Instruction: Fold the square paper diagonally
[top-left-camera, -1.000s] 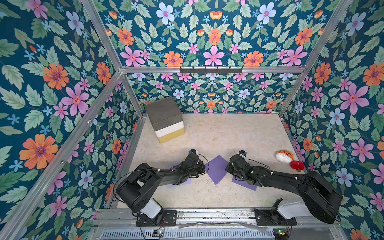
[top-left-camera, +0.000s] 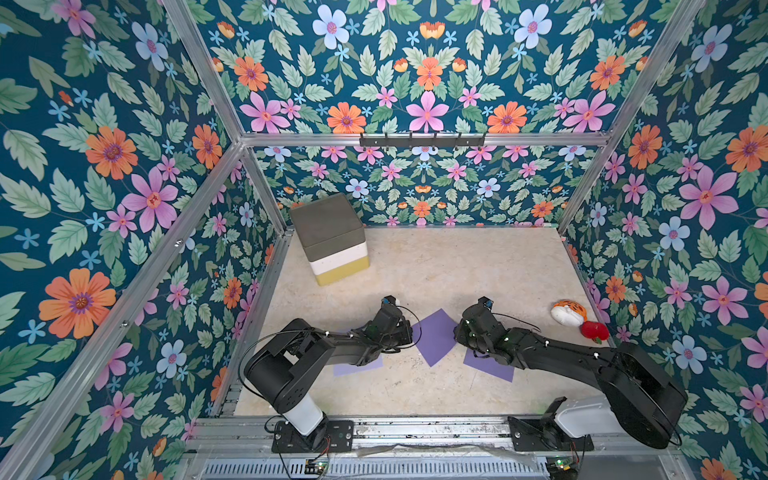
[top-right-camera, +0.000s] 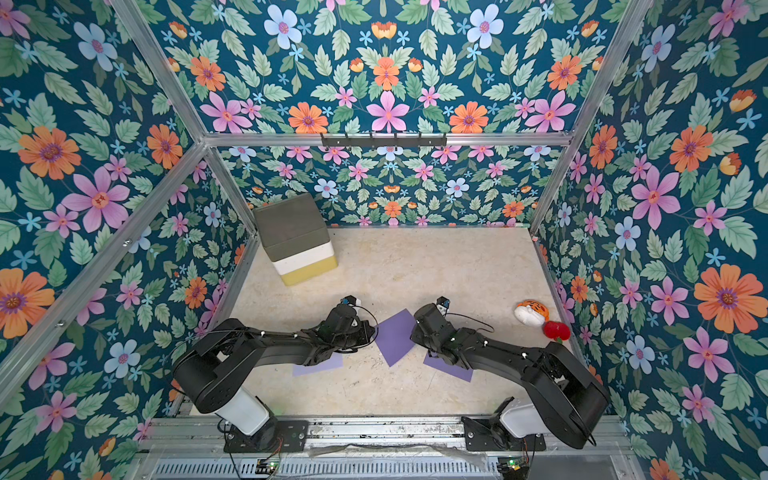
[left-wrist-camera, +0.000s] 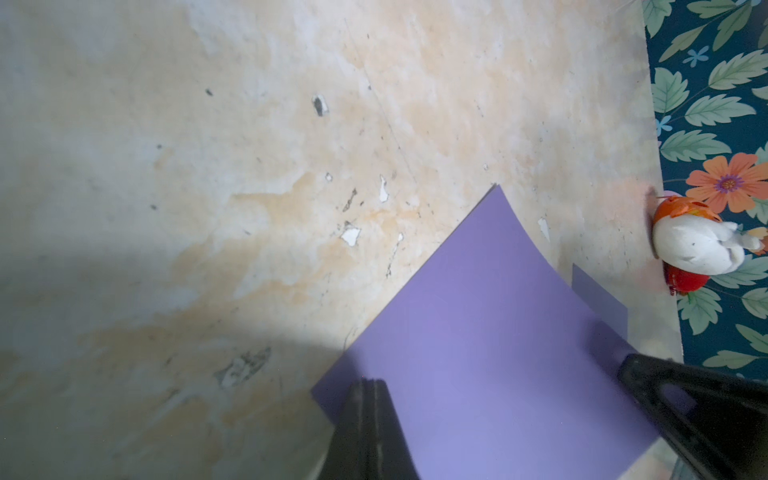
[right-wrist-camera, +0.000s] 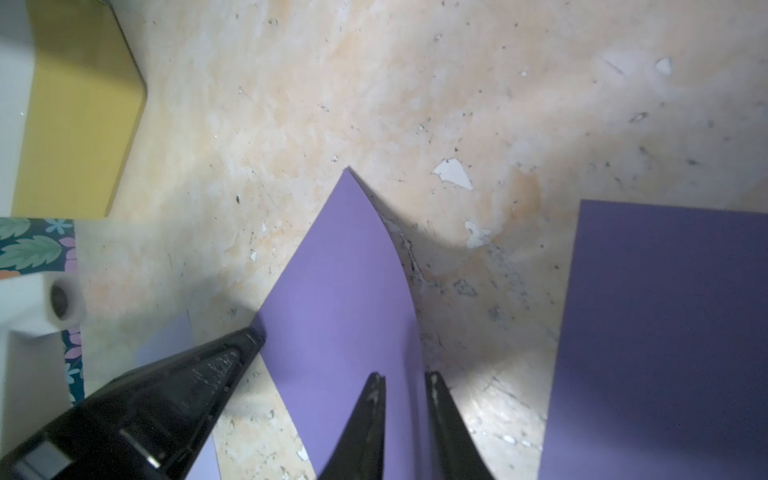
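Note:
A purple square paper (top-left-camera: 434, 336) lies as a diamond between my grippers, with a slightly curved edge and corner in the right wrist view (right-wrist-camera: 336, 288). My left gripper is shut at the paper's left corner. My right gripper is at the opposite corner, over the paper's edge; its fingertips look close together, and whether paper is between them is unclear. A second purple paper (right-wrist-camera: 656, 336) lies to the right, partly under my right arm, and a lighter one (top-left-camera: 356, 367) under my left arm.
A stacked box (top-left-camera: 328, 240) in grey, white and yellow stands at the back left. A white-and-orange object (top-left-camera: 569, 313) and a red one (top-left-camera: 594, 331) lie at the right edge. The back middle of the table is clear.
My left arm has shifted slightly right, toward the paper. My right gripper has moved slightly, and the paper has shifted a little.

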